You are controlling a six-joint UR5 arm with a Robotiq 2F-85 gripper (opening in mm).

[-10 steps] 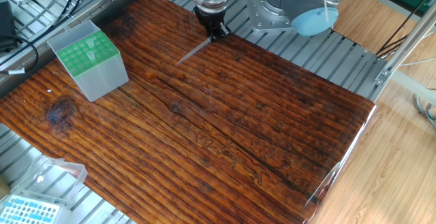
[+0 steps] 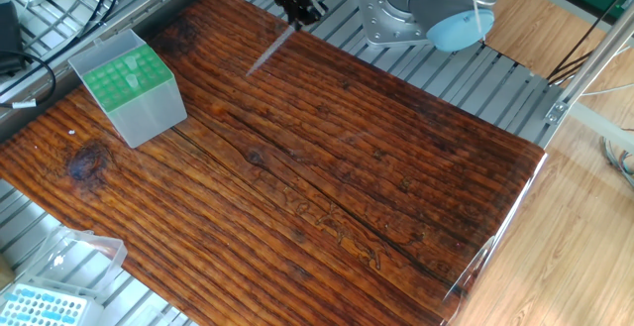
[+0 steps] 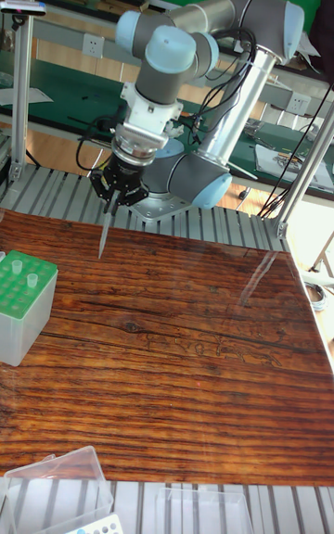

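At the far edge of the wooden board, my gripper (image 2: 297, 23) is shut on a long, clear pipette tip (image 2: 271, 50). The pipette tip (image 3: 104, 237) points downward, its narrow end free above the board. On the left stands a frosted box (image 2: 149, 116) with a green perforated rack top (image 2: 111, 81), where a couple of clear tips (image 3: 32, 281) stick up. Sideways space separates my gripper (image 3: 111, 204) from this box. Its finger surfaces are small and dark, so the exact grip cannot be made out.
Near the front left corner lie an open clear lid (image 2: 97, 250) and a white tray with blue pieces (image 2: 45, 308). The wooden board (image 2: 327, 167) is bare across its middle and right. Behind it, the arm's base (image 2: 386, 14) stands on a slatted metal surface.
My gripper has risen toward the far edge and shifted a little left in exterior view 2, carrying the pipette tip along. The tip now hangs at a steeper angle. The box has not moved.
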